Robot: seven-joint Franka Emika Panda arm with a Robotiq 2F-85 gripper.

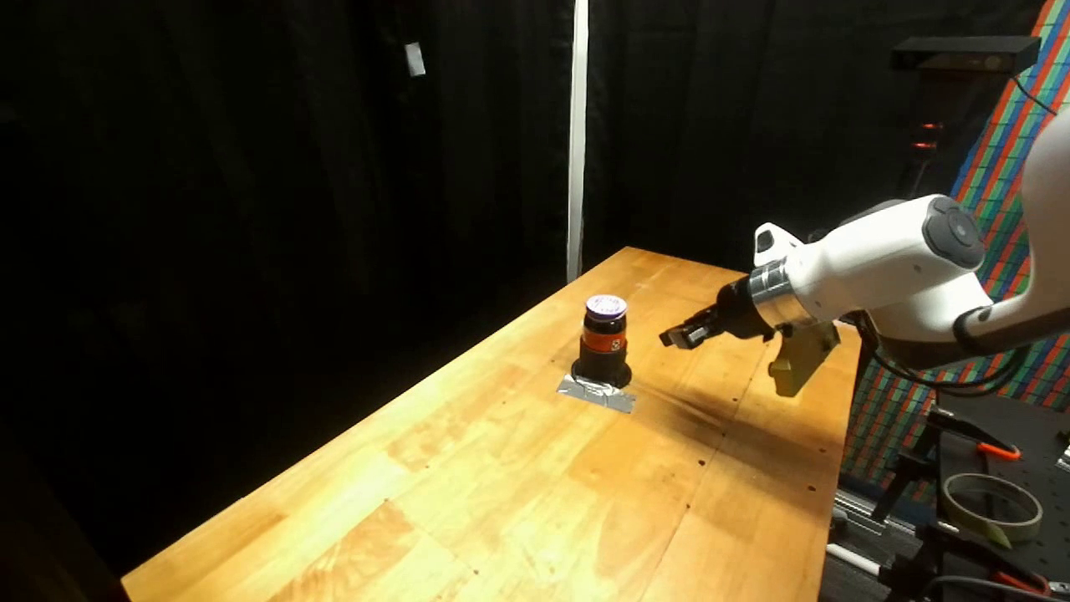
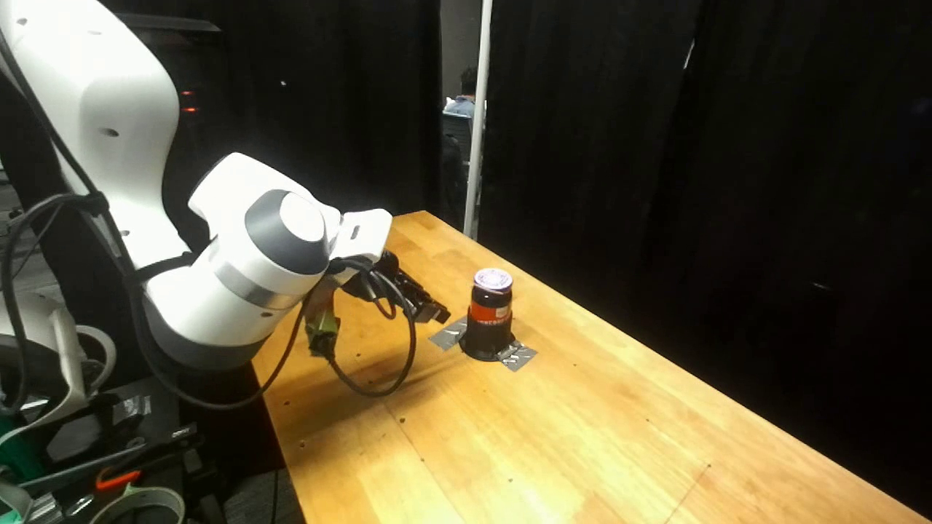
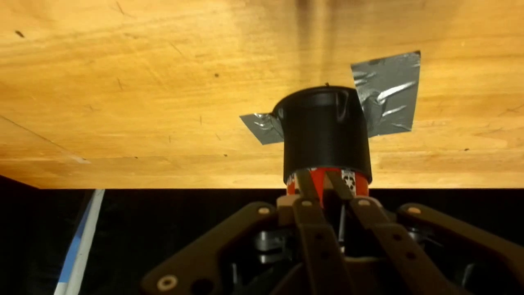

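A dark jar [image 1: 604, 343] with an orange-red label and a pale purple-white lid [image 1: 606, 306] stands upright in a black round holder [image 1: 601, 371]. Grey tape [image 1: 598, 392] fixes that holder to the table. My gripper [image 1: 678, 339] is beside the jar on its robot side, apart from it and above the tabletop. In the wrist view the fingers [image 3: 305, 184] stand close together, a narrow gap between them, with the jar's red label [image 3: 362, 184] and the holder [image 3: 325, 132] beyond. I see no object between the fingertips; the jar's lid is hidden there.
The wooden table [image 1: 481, 471] is otherwise clear, with open room toward its near end. Black curtains [image 1: 301, 181] border its far side. A looped cable [image 2: 411, 349] hangs from the wrist, and clamps and a tape roll [image 1: 993, 502] lie off the robot-side edge.
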